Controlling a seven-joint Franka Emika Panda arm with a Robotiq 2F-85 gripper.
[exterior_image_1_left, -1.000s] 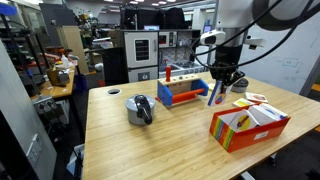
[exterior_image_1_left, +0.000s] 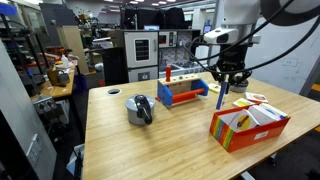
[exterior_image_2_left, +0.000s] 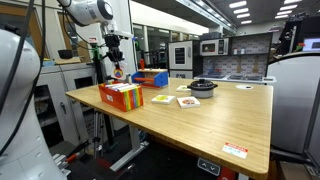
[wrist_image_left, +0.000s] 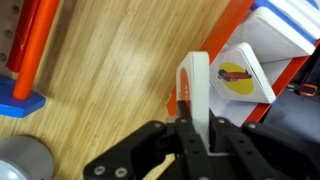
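Observation:
A thin, flat card-like item (wrist_image_left: 199, 85), white with an orange-brown edge, is pinched in my gripper. In exterior view 1 the item (exterior_image_1_left: 221, 97) looks bluish and hangs nearly upright under the gripper (exterior_image_1_left: 229, 82). It is above the left rear side of an orange-red box (exterior_image_1_left: 257, 143) with a patterned front. Inside that box, white cases (wrist_image_left: 238, 72) stand or lean, one with a yellow and red picture. Whether the held item touches the box's edge cannot be told.
A grey pot (exterior_image_1_left: 139, 108) with a dark handle stands on the wooden table (exterior_image_1_left: 105, 140). Behind the box is a red and blue toy rack (exterior_image_1_left: 182, 92). Flat cards (exterior_image_2_left: 188, 101) lie near the box. Much of the table's left half is clear.
The held item has turned from a slant to nearly upright and shifted slightly right, showing narrower in exterior view 1. The gripper has moved a little with it. The box has stayed put.

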